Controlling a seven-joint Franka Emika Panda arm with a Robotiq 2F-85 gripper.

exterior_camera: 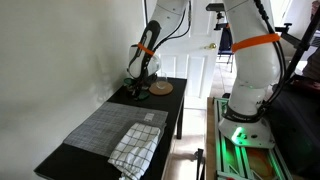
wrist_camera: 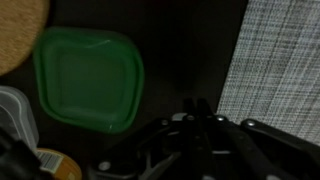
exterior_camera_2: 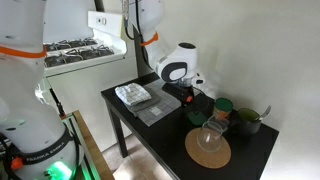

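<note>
A green square lid or shallow dish (wrist_camera: 88,78) lies flat on the dark table, left of centre in the wrist view; it also shows as a green shape (exterior_camera_2: 195,118) in exterior view 2. My gripper is a dark form at the bottom of the wrist view, over bare table to the right of the green piece. In exterior view 2 the gripper (exterior_camera_2: 187,98) hangs low, near the edge of the grey mat (exterior_camera_2: 157,108). No object shows between its fingers, but the picture is too dark to tell how far apart they stand.
A round cork mat (exterior_camera_2: 208,153) lies in front, with a clear container (exterior_camera_2: 210,133) at its edge. Behind stand a green cup (exterior_camera_2: 223,105) and a dark pot (exterior_camera_2: 246,122) with a utensil in it. A checked towel (exterior_camera_2: 133,94) lies on the far side of the grey mat.
</note>
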